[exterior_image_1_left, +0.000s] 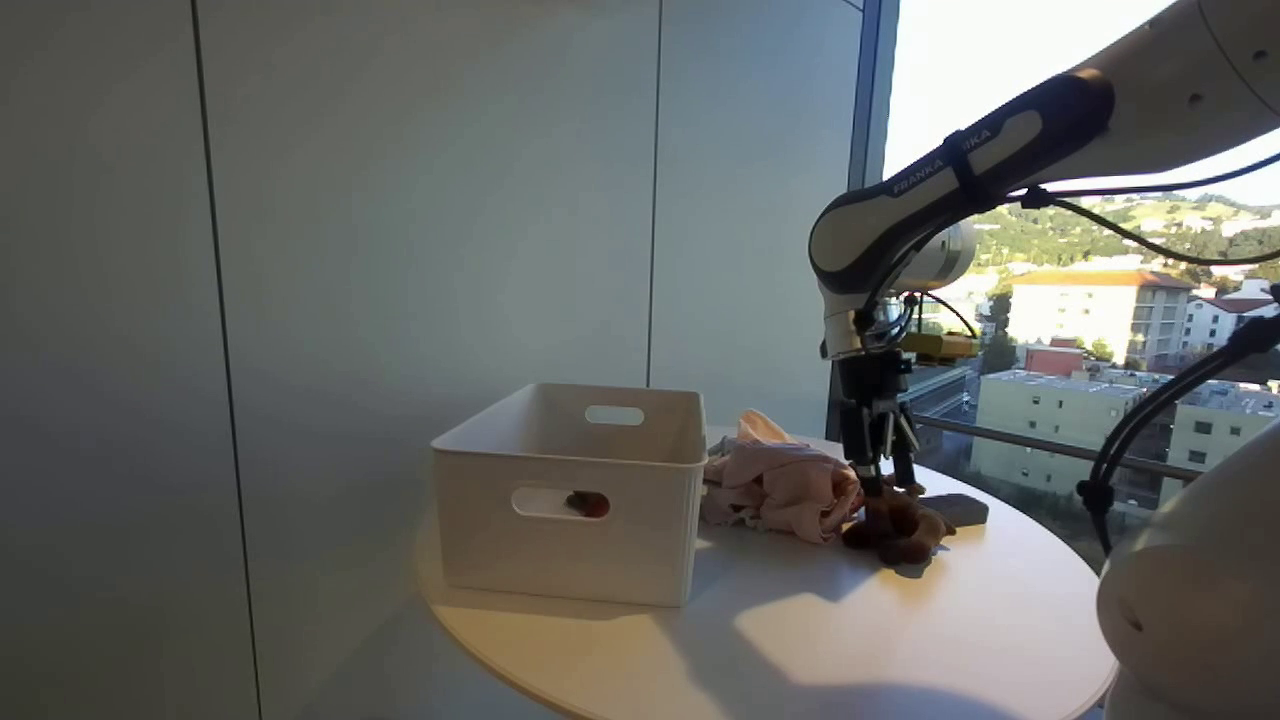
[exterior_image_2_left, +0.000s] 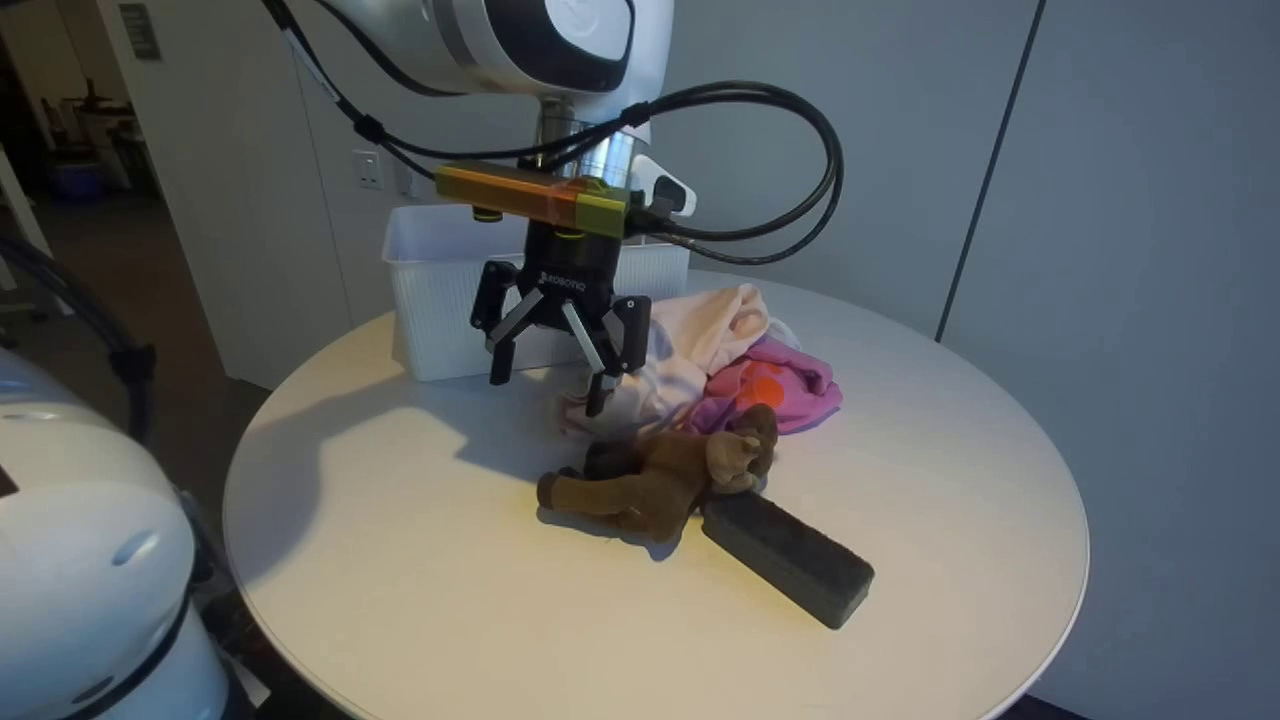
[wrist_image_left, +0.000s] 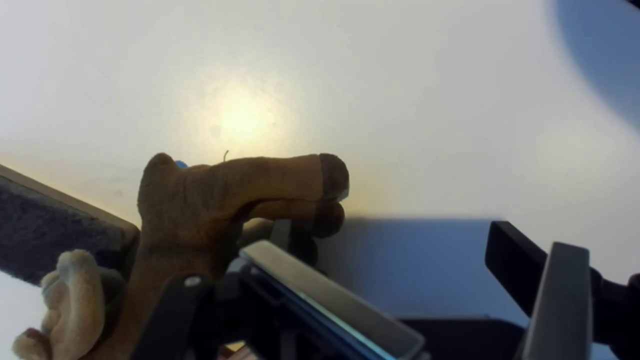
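My gripper (exterior_image_2_left: 548, 396) is open above the table, its two fingers spread wide with nothing between them. A brown plush animal (exterior_image_2_left: 654, 486) with darker feet lies on its side on the table, just to the right of and below the gripper in the second exterior view. In the wrist view the plush toy (wrist_image_left: 186, 210) is at the left, partly hidden behind one finger. The other finger is over bare table at the right. From the first exterior view, the gripper overlaps the plush toy (exterior_image_1_left: 908, 540) in the line of sight.
A dark grey block (exterior_image_2_left: 786, 558) touches the toy's head end. Pink and purple cloths (exterior_image_2_left: 720, 360) lie crumpled behind it. The white bin (exterior_image_1_left: 564, 546) has something red and dark (exterior_image_1_left: 588, 504) showing through its handle hole. Clear room fills the table's front (exterior_image_2_left: 504, 636).
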